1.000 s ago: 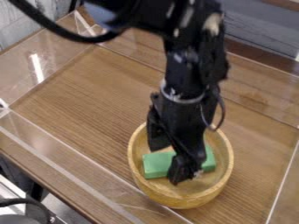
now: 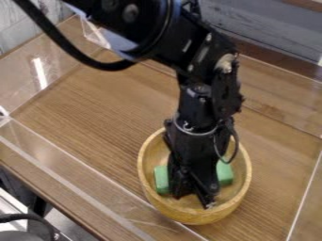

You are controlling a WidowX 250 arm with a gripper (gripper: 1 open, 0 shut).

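A round tan wooden bowl (image 2: 190, 214) stands on the wooden surface at the lower middle. Inside it lies a green block (image 2: 224, 172), partly hidden by my black gripper (image 2: 198, 191). The gripper reaches down into the bowl over the block, its fingertips low and close together; whether anything is between them is hidden.
Bare wooden surface (image 2: 88, 104) extends to the left and right of the bowl. A wall or raised edge runs along the back. Dark cables show at the lower left.
My gripper has come down deeper into the bowl over the green block, and its fingers have drawn together, covering more of the block.
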